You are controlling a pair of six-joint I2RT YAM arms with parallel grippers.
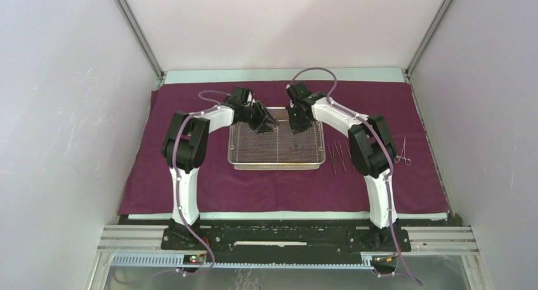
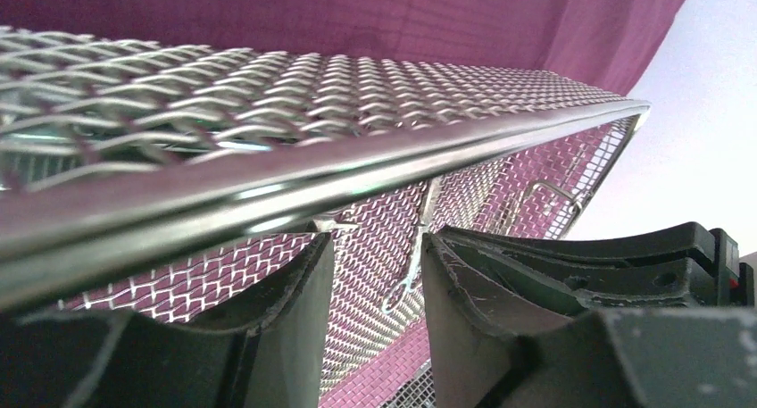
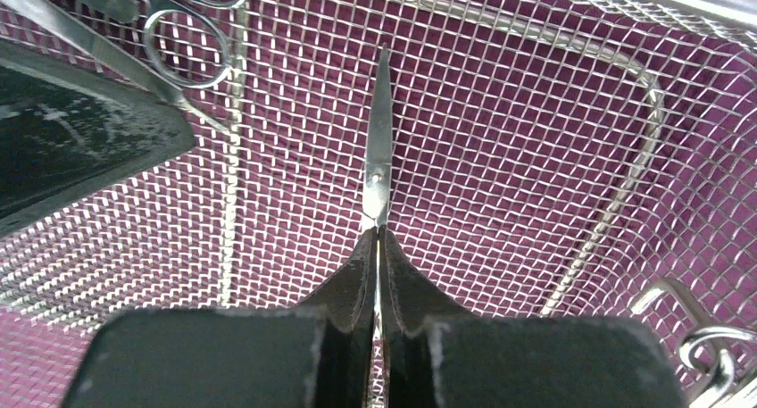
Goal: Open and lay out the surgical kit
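The wire mesh basket (image 1: pixel 277 164) stands mid-table. In the right wrist view, metal scissors (image 3: pixel 378 131) lie inside it, slim blades pointing away and a pivot screw showing. My right gripper is shut on them just below the pivot; its fingers cover much of the handle part. The same scissors (image 2: pixel 416 256) appear in the left wrist view beside the dark right gripper. My left gripper is at the basket's rim, its fingertips apart with mesh visible through the gap; any grip on something is unclear. Ring-handled instruments (image 3: pixel 212 64) lie near the left gripper.
Several thin instruments (image 1: pixel 336 157) lie on the maroon cloth right of the basket. Farther right is a ring-handled clamp (image 1: pixel 403 153), partly near my right arm. The cloth (image 1: pixel 273 191) in front of the basket is clear, and so is its left side.
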